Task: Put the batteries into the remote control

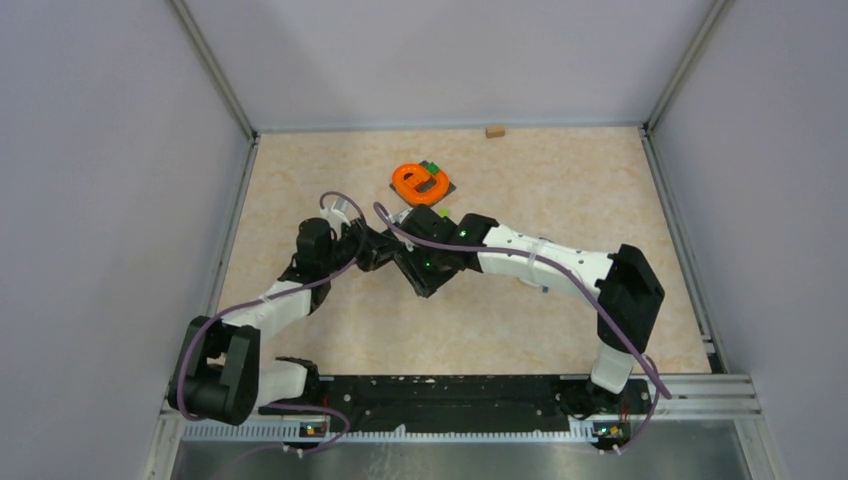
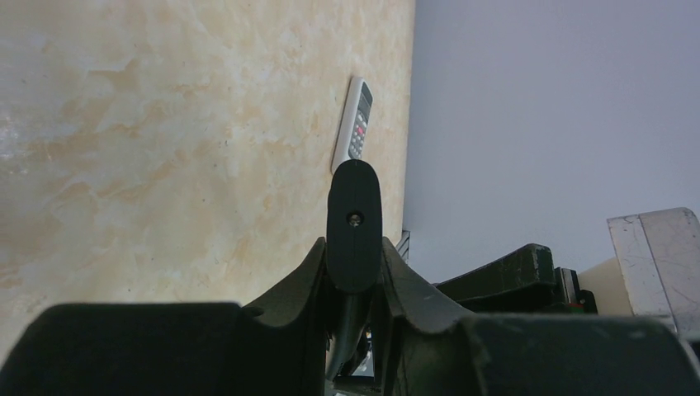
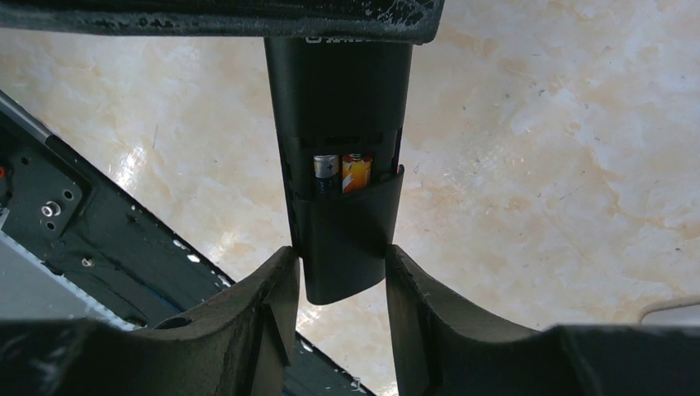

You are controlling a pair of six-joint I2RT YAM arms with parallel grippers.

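In the right wrist view a black remote (image 3: 338, 91) hangs with its back facing the camera; two batteries (image 3: 355, 172) show in its compartment, whose lower part is covered by the black battery cover (image 3: 347, 231). My right gripper has a fingertip at each side of that cover; contact is hard to tell. My left gripper (image 1: 375, 250) meets the right one at mid-table and is shut on the remote, whose upper end passes under a black part in the right wrist view. In the left wrist view, that gripper's dark fingers (image 2: 429, 346) fill the bottom.
An orange object (image 1: 420, 183) on a dark base and a small tan block (image 1: 495, 131) lie toward the back. A white remote (image 2: 351, 124) lies on the table in the left wrist view. The front of the table is largely clear.
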